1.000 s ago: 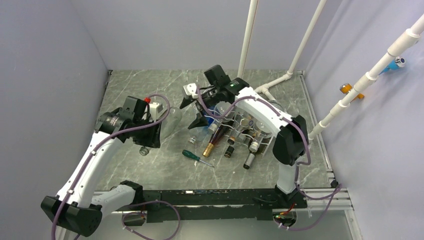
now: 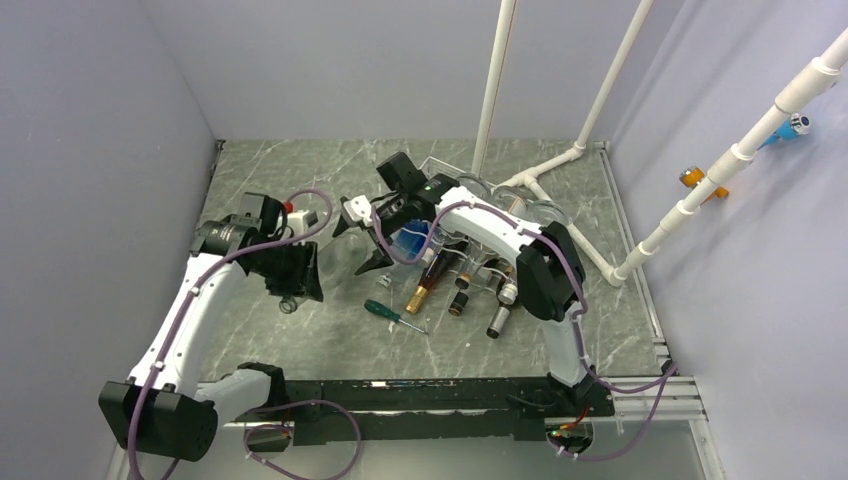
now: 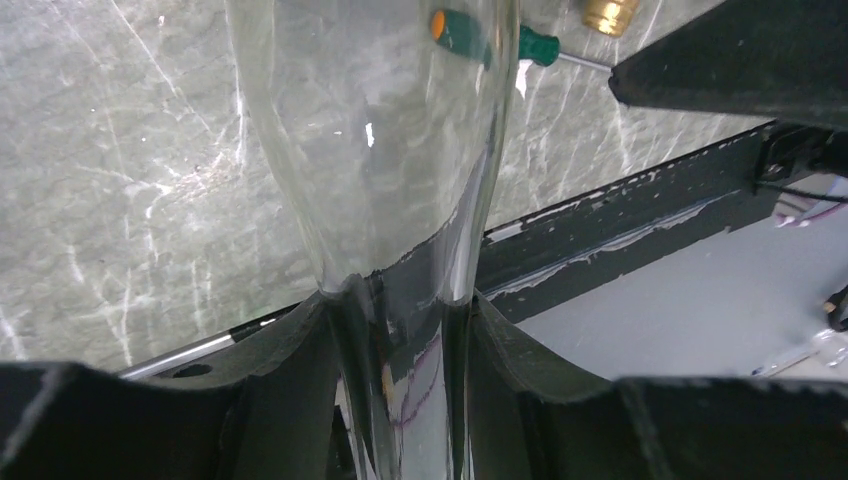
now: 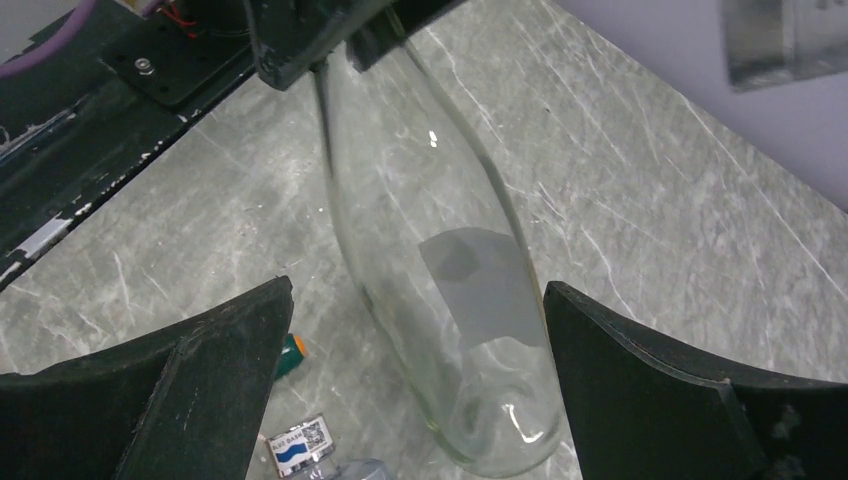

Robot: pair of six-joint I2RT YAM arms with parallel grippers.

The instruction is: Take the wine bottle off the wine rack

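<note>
A clear, empty glass bottle (image 2: 345, 254) is off the rack at the table's left side, tilted, its mouth toward the front. My left gripper is shut on the neck of this bottle (image 3: 375, 130). Coming from the rack side, my right gripper (image 2: 357, 243) stands open, its fingers on either side of the bottle's wide body. In the right wrist view the body of the glass (image 4: 440, 230) shows between the spread dark fingers; whether they touch it I cannot tell. Several bottles lie on the white wire wine rack, partly hidden under my right arm.
A dark bottle with a gold neck (image 2: 430, 281) points frontward from the rack. In front of it lies a green screwdriver (image 2: 382, 311). White pipes (image 2: 598, 252) stand at the right and back. Bare tabletop (image 2: 330, 345) stretches across the front left.
My right gripper has moved left from the rack to around the bottle's body. The left arm has shifted slightly, still keeping the bottle by its neck.
</note>
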